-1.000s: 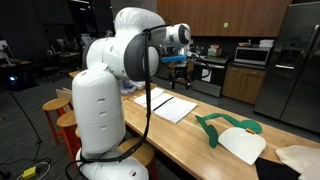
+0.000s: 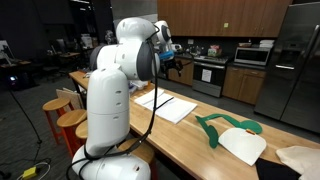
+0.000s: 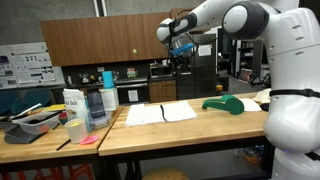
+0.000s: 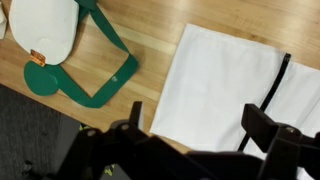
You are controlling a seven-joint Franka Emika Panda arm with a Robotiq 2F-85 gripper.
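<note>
My gripper hangs high above the table, its two black fingers (image 4: 268, 135) well apart with nothing seen between them. Below it in the wrist view lies a white cloth or sheet (image 4: 205, 85), flat on the wood. A thin black strip (image 4: 268, 95) runs across the white at the right; whether it is a pen, a cord or a gap cannot be told. Exterior view 1 has the gripper (image 2: 178, 63) near the table's far end, above the white sheet (image 2: 178, 109). From the side, the black strip (image 3: 164, 114) crosses the sheet (image 3: 180, 110).
Green straps (image 4: 112, 88) and a white rounded piece (image 4: 45, 25) lie on the wood beside the sheet. Nearer the arm's base are a white oval (image 2: 242, 145) and a dark cloth (image 2: 275, 171). Bare wood (image 2: 180, 143) lies between. Stools (image 2: 72, 119) stand along one side.
In exterior view 1 the arm's upper part has swung left, and the gripper end is slightly higher. The sheet, green straps and white pieces have stayed put.
</note>
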